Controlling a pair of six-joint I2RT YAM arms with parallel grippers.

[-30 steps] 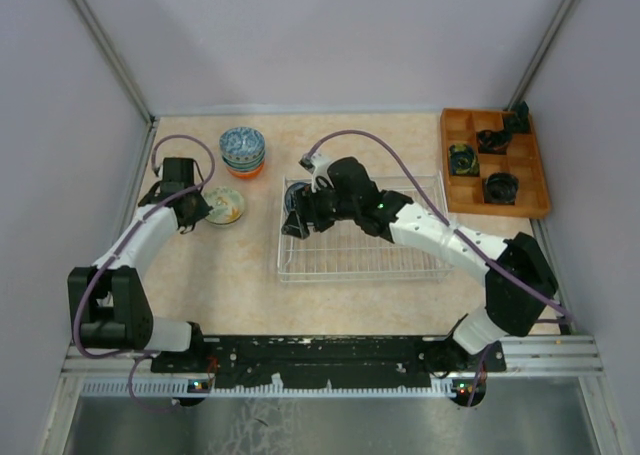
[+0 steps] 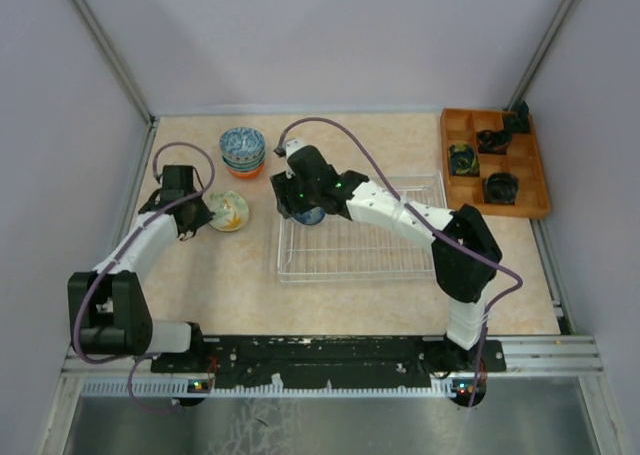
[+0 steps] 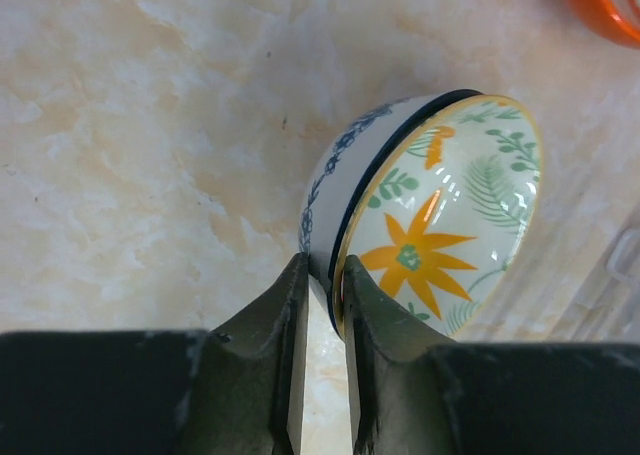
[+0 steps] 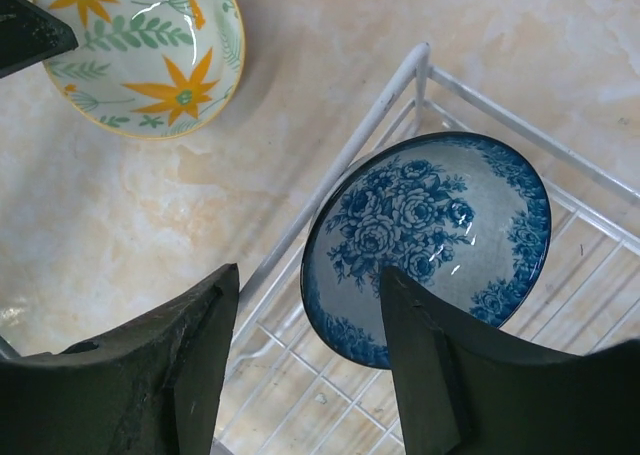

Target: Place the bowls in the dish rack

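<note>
In the left wrist view, a white bowl (image 3: pixel 470 225) with orange and green flowers appears nested in a second bowl (image 3: pixel 355 160) with a dark rim and a blue-patterned outside. My left gripper has its fingertips on either side of their near rims; whether it grips them is unclear. A blue rose-patterned bowl (image 4: pixel 430 240) leans inside the white wire dish rack (image 4: pixel 375 120), at the rack's left end. Over that bowl, my right gripper is open, with the bowl's edge and the rack's side rail between its fingers in view.
Behind the left bowls stands a stack of bowls (image 2: pixel 242 145), blue-patterned above and orange at the bottom. A brown compartment box (image 2: pixel 462 200) with dark cups occupies the back right. Most of the rack's middle and right is empty.
My right arm has moved left and slightly back, and the blue bowl in the rack now shows on the right side of that gripper. The left gripper has barely shifted.
</note>
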